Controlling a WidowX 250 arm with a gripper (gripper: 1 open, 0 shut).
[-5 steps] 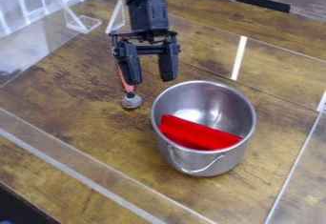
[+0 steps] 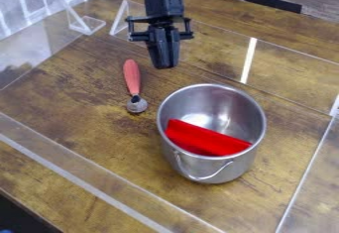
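Note:
The black gripper [image 2: 162,47] hangs at the top middle of the camera view, above and behind a red-handled utensil [image 2: 131,78] with a metal end, lying on the wooden table. Its fingers point down; how far apart they stand is hard to tell. A steel pot [image 2: 239,112] with a wire handle stands at the right, holding a red rectangular block [image 2: 207,142].
The wooden table [image 2: 79,148] is clear at the left, front and back right. Whitish strips mark the surface at the right and upper left.
The gripper has moved up in the picture, away from the pot, uncovering more of the red handle. The pot and utensil have not visibly moved.

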